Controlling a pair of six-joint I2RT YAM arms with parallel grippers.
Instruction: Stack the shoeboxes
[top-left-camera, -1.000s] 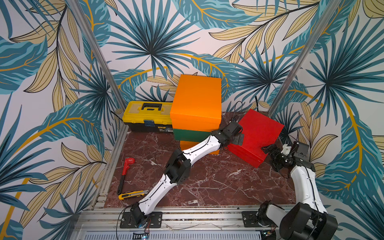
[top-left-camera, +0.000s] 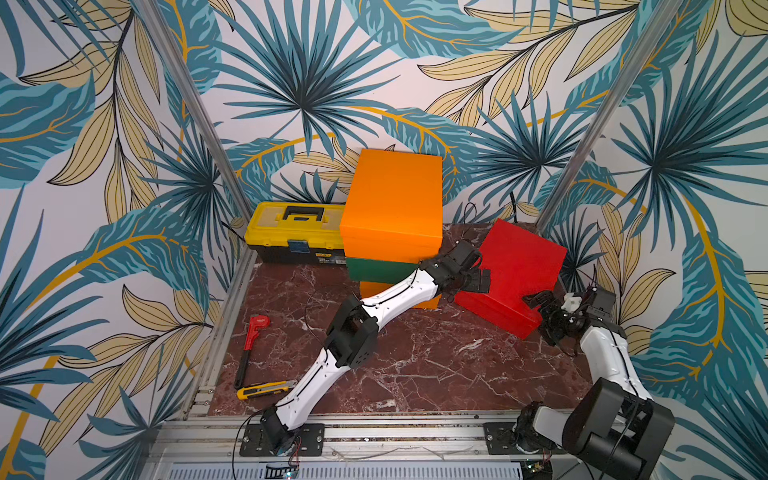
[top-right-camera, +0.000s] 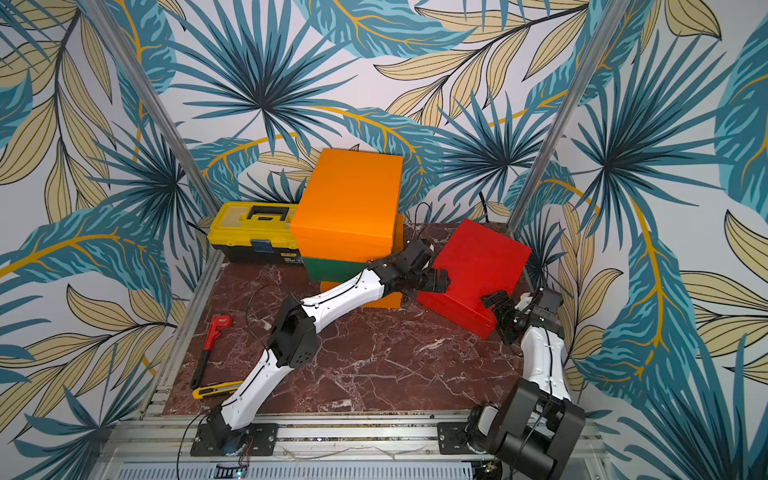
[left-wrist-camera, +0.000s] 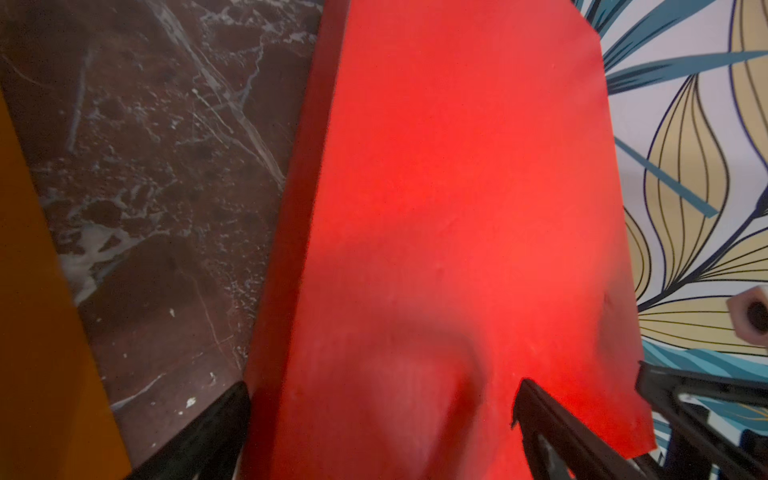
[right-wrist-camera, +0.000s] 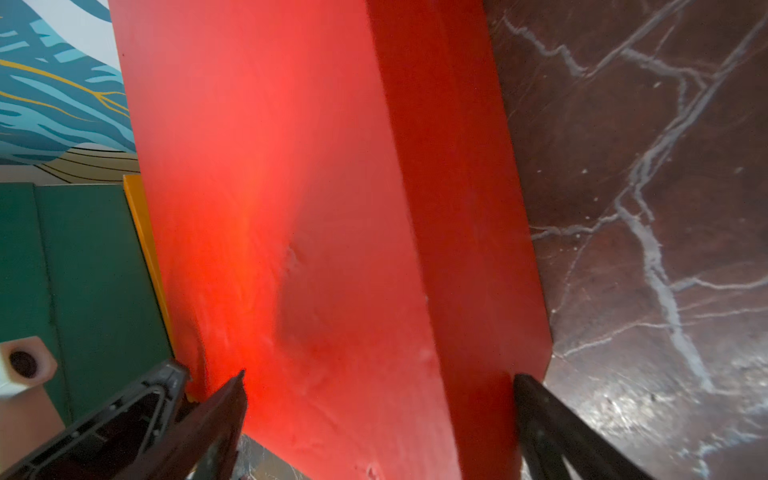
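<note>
A red shoebox (top-left-camera: 520, 264) sits turned at an angle on the right of the table. My left gripper (top-left-camera: 478, 276) is at its left side and my right gripper (top-left-camera: 545, 313) at its right front side. Both stand open; in the wrist views the red shoebox (left-wrist-camera: 456, 200) spreads across the space by their fingers, and I cannot tell how firmly they touch it. Left of it rises a stack: an orange box (top-right-camera: 352, 192) on top, a green box (top-right-camera: 334, 269) under it, and another orange box (top-right-camera: 382, 301) at the bottom, partly hidden by my left arm.
A yellow and black toolbox (top-left-camera: 296, 228) stands against the stack's left side. A red-headed wrench (top-left-camera: 253, 340) and a yellow cutter (top-left-camera: 264, 389) lie at the table's left. The front middle of the marble table (top-left-camera: 448, 376) is clear.
The red shoebox has turned and shifted slightly between my grippers, its front corner now a little further right and lower. Both arms have moved only slightly. The stack stays as it was.
</note>
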